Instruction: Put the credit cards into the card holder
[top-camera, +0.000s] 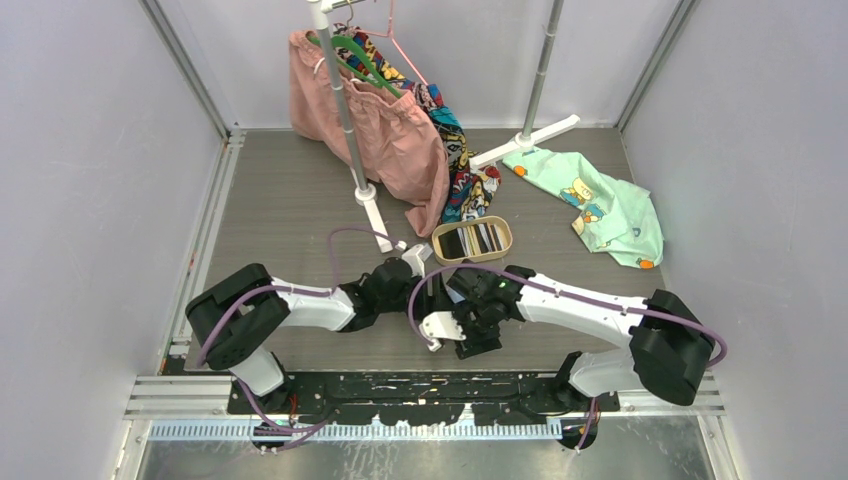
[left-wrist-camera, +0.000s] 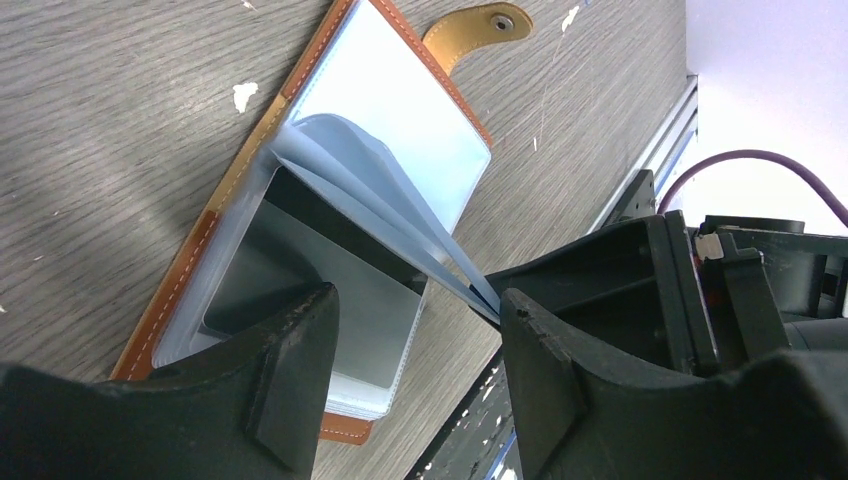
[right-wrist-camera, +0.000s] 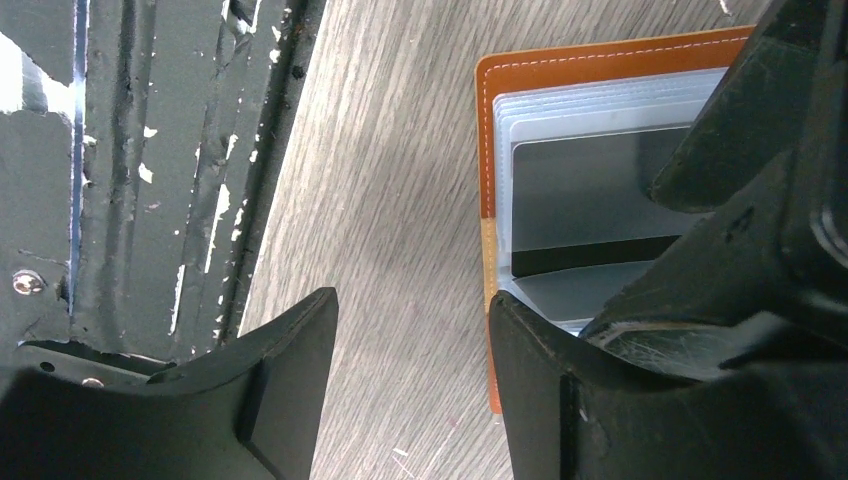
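Observation:
The card holder (left-wrist-camera: 240, 180), brown-trimmed with clear plastic sleeves, lies open beneath both grippers. A dark grey card (left-wrist-camera: 330, 285) shows in its pocket in the left wrist view. One clear sleeve flap (left-wrist-camera: 400, 215) stands raised, its edge reaching the right gripper's tip. My left gripper is open above the holder, its fingers apart. Beside the holder's edge, my right gripper is open too, bare tabletop showing through its gap; one of its fingers (right-wrist-camera: 525, 345) overlaps the holder's border. From the top, the arms mostly cover the holder.
A wooden box (top-camera: 438, 232) filled with several upright cards stands just behind the grippers. Clothes (top-camera: 370, 130) hang on a rack at the back, and a green cloth (top-camera: 620, 215) lies at the right. The far left tabletop is clear.

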